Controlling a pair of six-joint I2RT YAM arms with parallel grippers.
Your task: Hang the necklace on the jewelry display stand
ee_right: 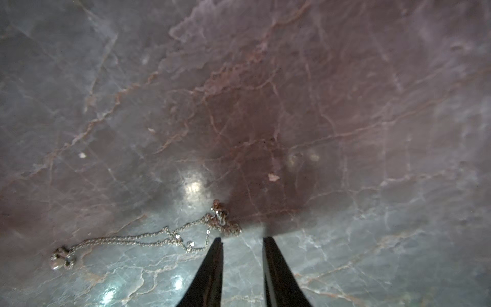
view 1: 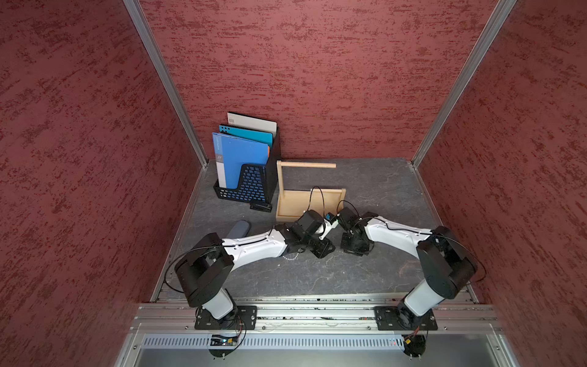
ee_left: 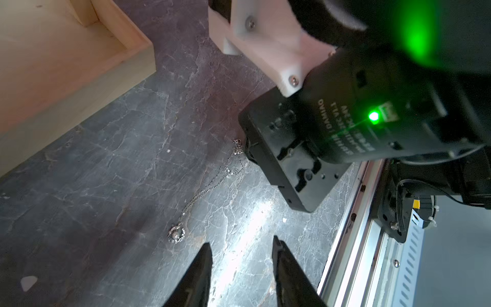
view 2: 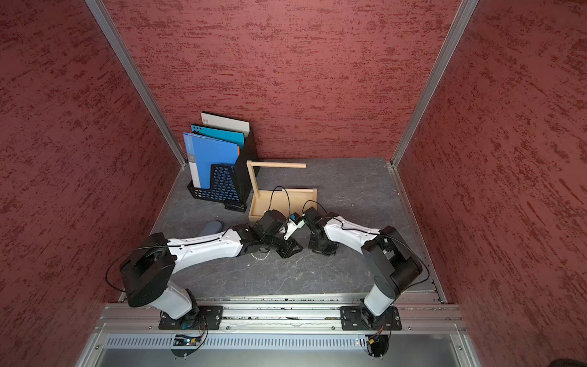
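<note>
The silver chain necklace point(ee_right: 127, 241) lies loose on the grey tabletop, its round pendant point(ee_left: 176, 234) at one end and a tangled clump at the other. My right gripper is low over the clump end, its fingers partly apart with nothing between them. The clump shows just ahead of its left fingertip; whether they touch I cannot tell. My left gripper is open and empty, beside the pendant end. The wooden display stand point(view 1: 293, 206), a shallow tray with a raised bar point(view 1: 308, 164), stands behind both grippers.
A pearl strand point(view 1: 291, 256) lies partly under my left arm. A blue-grey case point(view 1: 239, 229) and a black file holder point(view 1: 249, 185) with folders stand on the left. My two arms are close together. Free table lies at the right point(view 1: 391, 183).
</note>
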